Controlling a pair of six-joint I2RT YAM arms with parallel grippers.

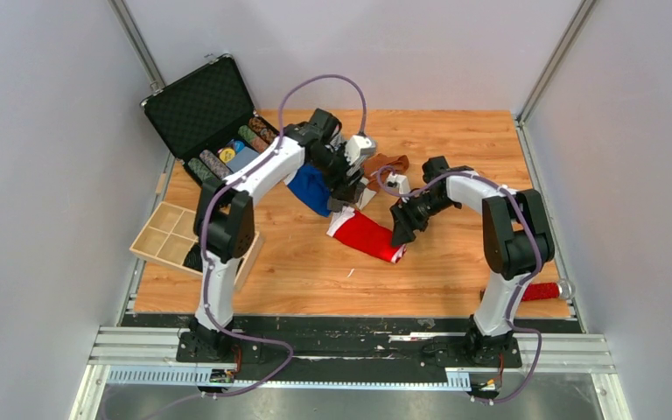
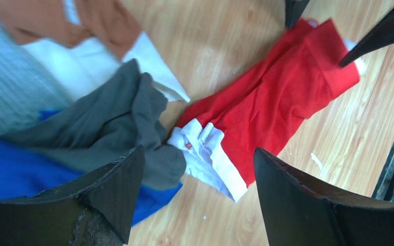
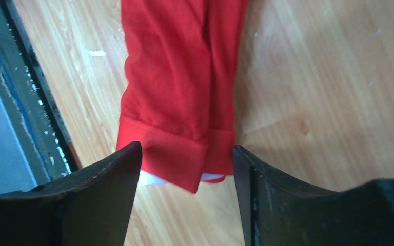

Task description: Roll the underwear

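The red underwear [image 1: 367, 235] lies folded into a flat strip at the middle of the table, white trim at its left end. Above that trimmed end hangs my left gripper [image 1: 343, 201], part open with nothing between its fingers; in the left wrist view the underwear [image 2: 277, 102] shows beyond the fingers [image 2: 120, 189]. At the strip's other end my right gripper [image 1: 402, 236] is part open too. In the right wrist view the underwear's [image 3: 169, 92] folded-over end lies between its spread fingers, not clamped; the right finger nearly reaches the cloth's edge.
Grey cloth [image 2: 123, 123], blue cloth [image 1: 311, 188] and brown cloth [image 1: 387, 168] lie crumpled just behind the underwear. At left stand an open case [image 1: 206, 114] and a divided wooden box [image 1: 171, 234]. The table front is mostly clear.
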